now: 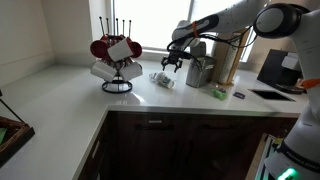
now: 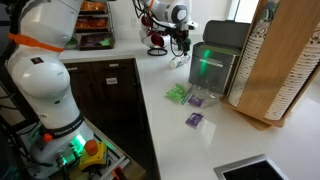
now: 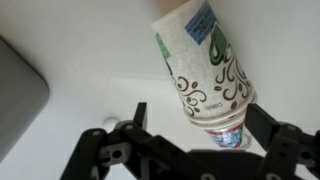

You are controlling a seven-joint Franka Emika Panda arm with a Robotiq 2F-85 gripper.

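Observation:
A sleeve of white paper cups with brown swirls (image 3: 208, 75) lies on its side on the counter, a blue and green label toward one end. A cup with blue and red print (image 3: 228, 135) shows at its lower end. My gripper stands open, one finger on either side of the lower part of the cups in the wrist view, with nothing held. From outside, the gripper (image 1: 172, 62) hangs a little above the cups (image 1: 162, 80). The other exterior view also has the gripper (image 2: 183, 46) over the cups (image 2: 179, 61).
A rack of red and white mugs (image 1: 118, 62) stands left of the cups. To the right is a grey metal box (image 1: 200, 71). Green (image 2: 177, 94) and purple (image 2: 194, 119) packets lie on the counter nearer the arm's base. The counter's left stretch is clear.

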